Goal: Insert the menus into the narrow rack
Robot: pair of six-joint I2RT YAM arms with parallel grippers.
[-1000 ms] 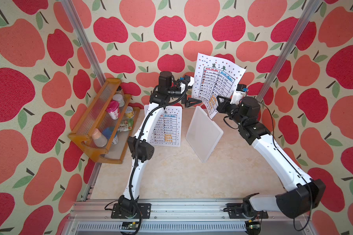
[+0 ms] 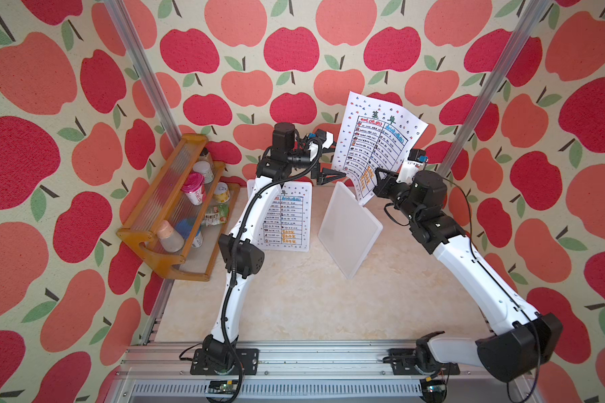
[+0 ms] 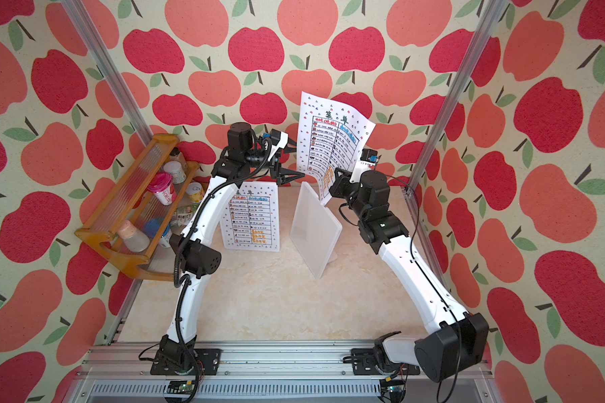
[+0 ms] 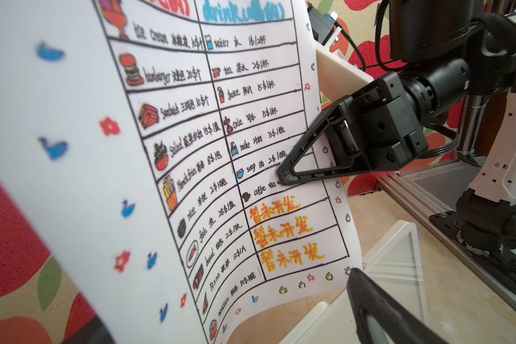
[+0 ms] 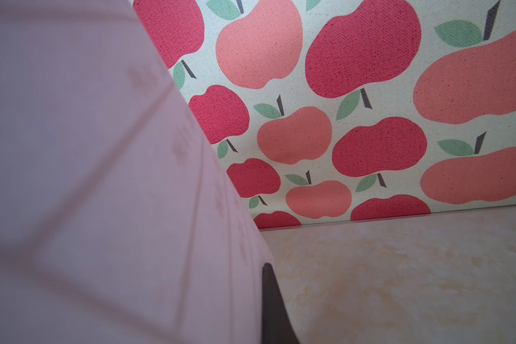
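Observation:
A paper menu [image 2: 363, 141] is held up, curved, above a white upright rack [image 2: 349, 231]. My right gripper [image 2: 383, 181] is shut on the paper near its lower right part; in the left wrist view its black fingers [image 4: 304, 169] lie over the printed side. In the right wrist view the sheet's pale back fills the left half. My left gripper [image 2: 329, 161] stands open just left of the held sheet, the sheet's left edge between its fingers. A second menu [image 3: 252, 221] stands in a white frame behind the left arm.
A wooden shelf [image 2: 141, 225] with jars and cups stands at the left. The table's front [image 2: 316, 309] and right side are clear. The patterned wall rises close behind the held menu.
My right gripper has shifted slightly to the right and down with the menu. The left arm, rack and second menu look unchanged.

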